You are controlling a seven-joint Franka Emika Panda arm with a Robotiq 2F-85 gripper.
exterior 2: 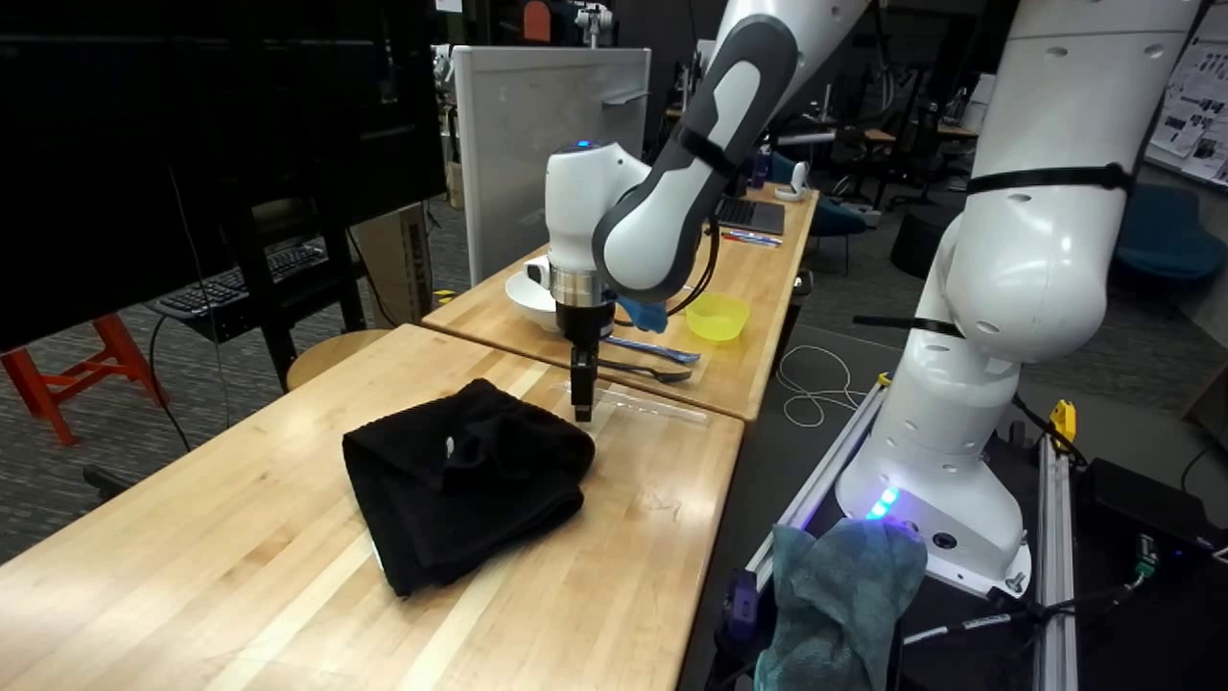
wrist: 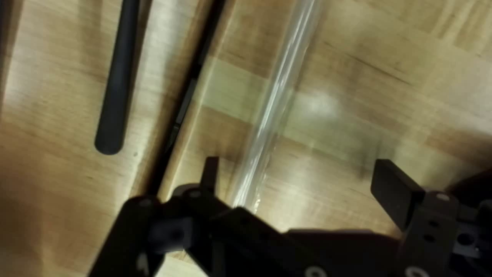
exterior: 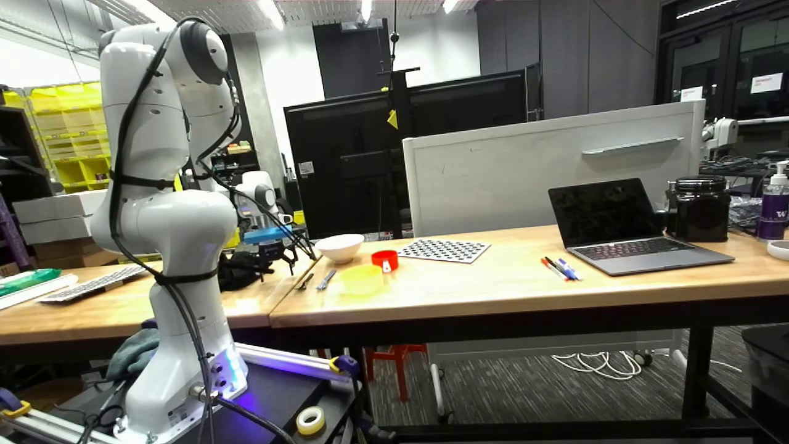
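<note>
My gripper stands open over the wooden table, its dark fingers wide apart and nothing held between them. A clear, glossy strip or tube (wrist: 272,106) runs lengthwise on the tabletop in the wrist view, its near end by the left finger. That same clear strip (exterior 2: 650,403) appears beside the gripper (exterior 2: 583,403) in exterior view 2; whether they touch, I cannot tell. A crumpled black cloth (exterior 2: 460,472) lies close by on the near table. In exterior view 1 the gripper (exterior: 277,271) is small and dark against the cloth.
Past the seam between the tables lie a black fork (exterior 2: 647,370) and a blue-grey utensil (exterior 2: 652,349). A white bowl (exterior: 340,248), red ring-like object (exterior: 384,259) and yellow bowl (exterior: 362,280) stand beyond. The near table's front part is bare.
</note>
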